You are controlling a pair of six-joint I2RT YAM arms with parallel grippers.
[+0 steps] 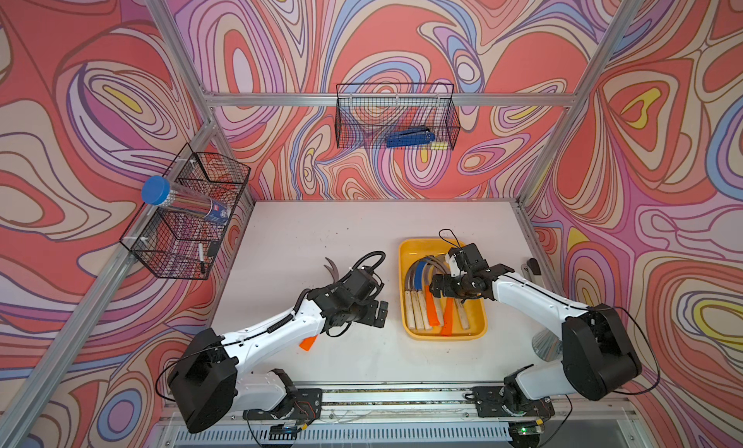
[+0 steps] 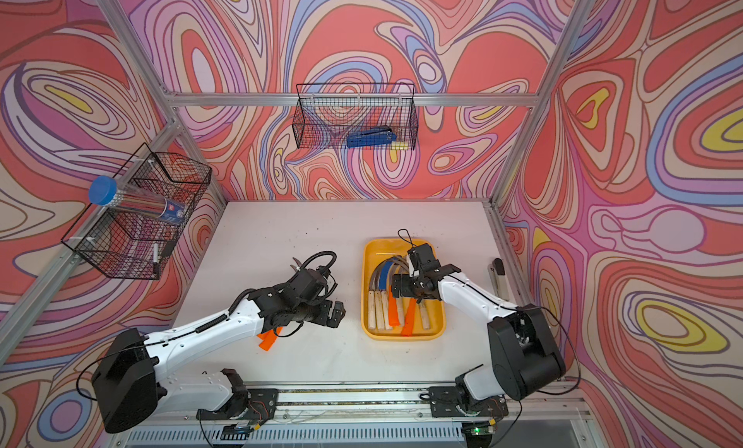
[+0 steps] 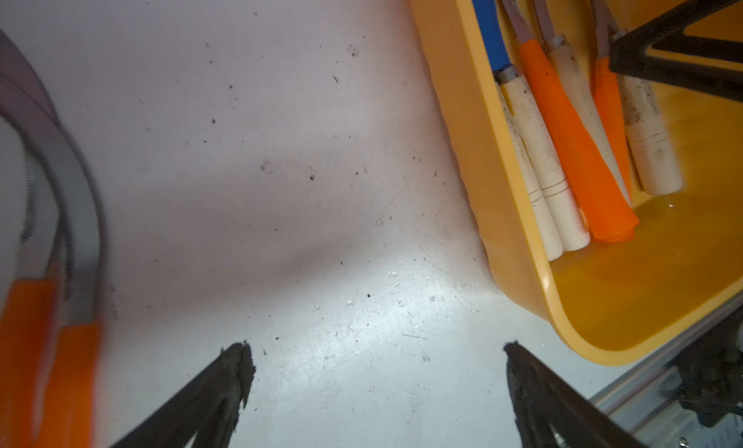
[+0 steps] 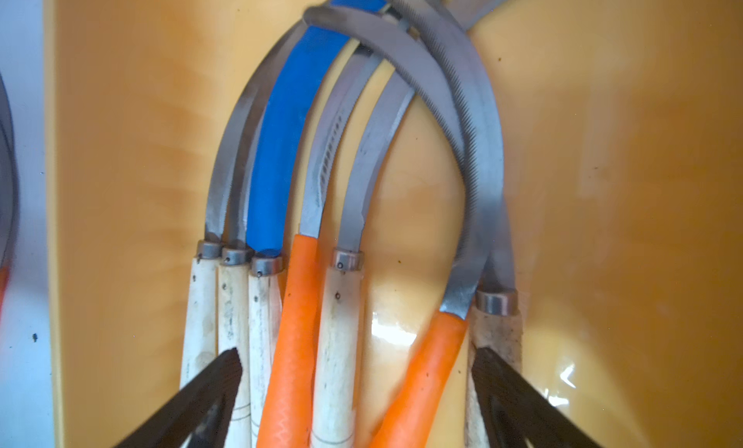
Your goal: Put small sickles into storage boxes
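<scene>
Several small sickles with orange or pale wooden handles, one with a blue blade (image 4: 282, 138), lie inside the yellow storage box (image 1: 443, 336). Above them my right gripper is open, its dark fingers (image 4: 209, 397) wide apart over the handles. To the left of the box my left gripper stands open over bare table, nothing between its fingers. Two orange-handled sickles (image 3: 73, 370) lie on the table at the left edge of the left wrist view. In the top views the left arm partly covers them; an orange handle (image 1: 308, 342) shows below it.
Metal tools with dark ends (image 1: 534, 270) lie along the table's right edge. A wire basket (image 1: 397, 123) hangs at the back and another (image 1: 185, 216) on the left frame, holding a blue-capped container (image 1: 185, 199). The far left of the table (image 1: 278, 231) is clear.
</scene>
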